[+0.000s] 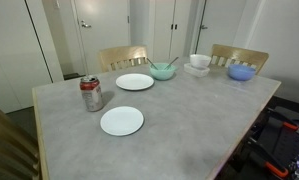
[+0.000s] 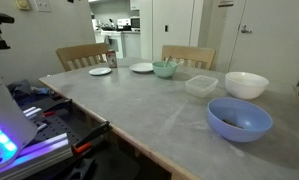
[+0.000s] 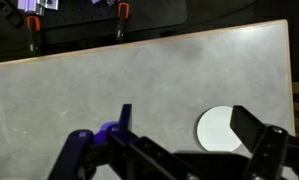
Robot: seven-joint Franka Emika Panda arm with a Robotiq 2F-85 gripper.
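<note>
In the wrist view my gripper is open, its dark fingers wide apart above the grey table (image 3: pixel 59 105). Nothing sits between them. A small white plate (image 3: pixel 217 128) lies below, near the right finger, which partly covers it. The same plate (image 1: pixel 122 121) is at the front left of the table in exterior view 1. Behind it and to the left stands a reddish-silver can (image 1: pixel 91 94). Another white plate (image 1: pixel 135 82) lies further back. A green bowl (image 1: pixel 163 72) with utensils leaning in it is beside that plate.
A white bowl (image 2: pixel 247 84), a pale plastic container (image 2: pixel 202 86) and a blue bowl (image 2: pixel 239 118) stand at the table's other end. Chairs (image 2: pixel 187 55) line the far side. The middle of the tabletop (image 1: pixel 179 115) is bare.
</note>
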